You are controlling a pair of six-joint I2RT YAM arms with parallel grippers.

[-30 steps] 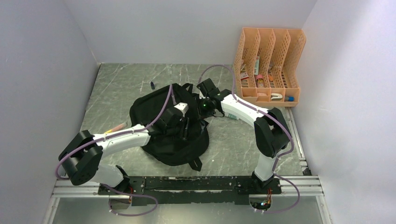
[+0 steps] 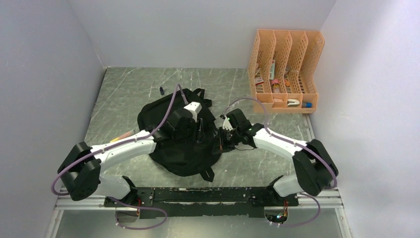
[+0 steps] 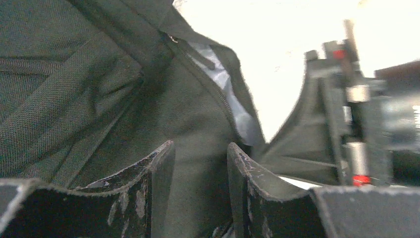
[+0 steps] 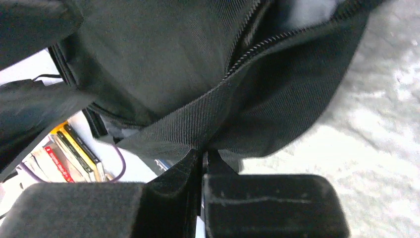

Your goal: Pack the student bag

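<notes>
A black bag (image 2: 181, 161) lies flat on the table, and its fabric (image 3: 193, 114) fills much of the left wrist view. Over the bag's middle is my left gripper (image 2: 199, 136), its fingers (image 3: 161, 166) parted with dark fabric visible beyond the gap. At the bag's right edge my right gripper (image 2: 221, 144) is shut on a zippered fold of the bag (image 4: 208, 119). Greyish lining shows inside the opening beside the zipper. In the right wrist view the fingertips (image 4: 185, 168) meet right at the fold's edge.
A peach organizer (image 2: 312, 74) with small supplies stands at the back right. Books (image 4: 74, 148) show beyond the bag, near the left wall. A small dark item (image 2: 161, 90) lies behind the bag. The table right of the bag has a small pale green item on it, under the right arm.
My right gripper has come from the bag's upper right towards the front along its right edge and is now on the fold there. The left arm has shifted only slightly.
</notes>
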